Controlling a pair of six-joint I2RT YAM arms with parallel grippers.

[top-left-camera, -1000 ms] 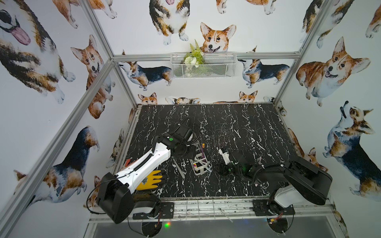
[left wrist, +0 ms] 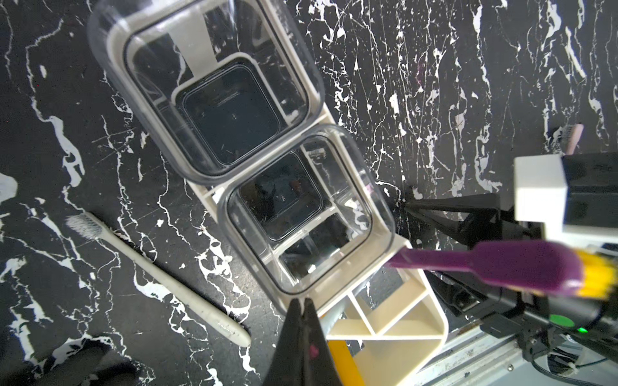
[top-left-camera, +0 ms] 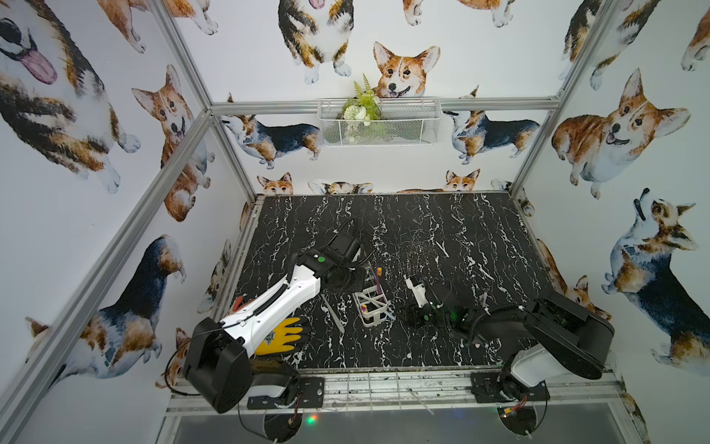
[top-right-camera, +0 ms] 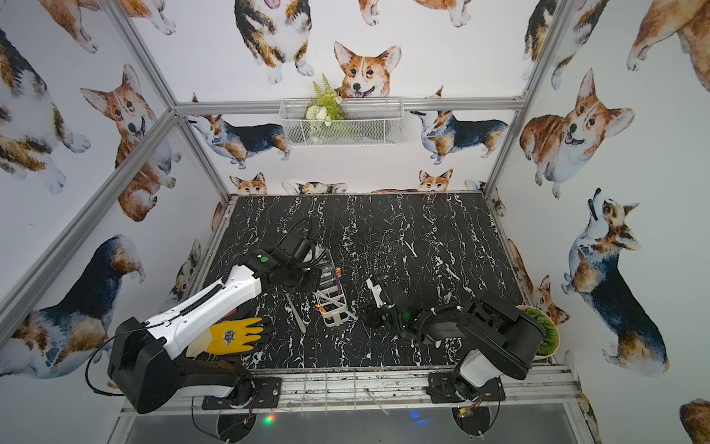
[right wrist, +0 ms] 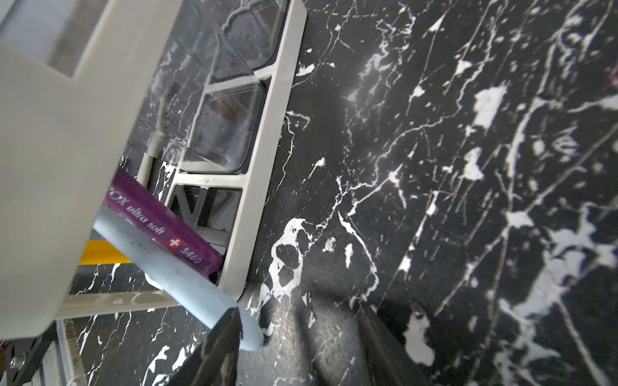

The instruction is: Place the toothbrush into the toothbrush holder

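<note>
The white toothbrush holder (left wrist: 392, 334) with clear square cups (left wrist: 231, 109) holds a purple toothbrush (left wrist: 482, 260) and a light-blue handle (right wrist: 173, 276). My left gripper is over the holder, shut, nothing visible between its fingertips. My right gripper is low at the holder's right side, its fingers apart beside the blue handle's lower end, nothing held between them. A pale toothbrush (left wrist: 173, 283) lies on the table left of the holder.
Yellow-and-black gloves (top-left-camera: 277, 333) lie at the front left. A green plant pot (top-right-camera: 543, 333) is at the right edge. The back of the black table (top-left-camera: 443, 229) is clear. A wire basket hangs on the back wall.
My right gripper has shifted slightly left, toward the holder. The left arm has moved very slightly; the objects look unchanged.
</note>
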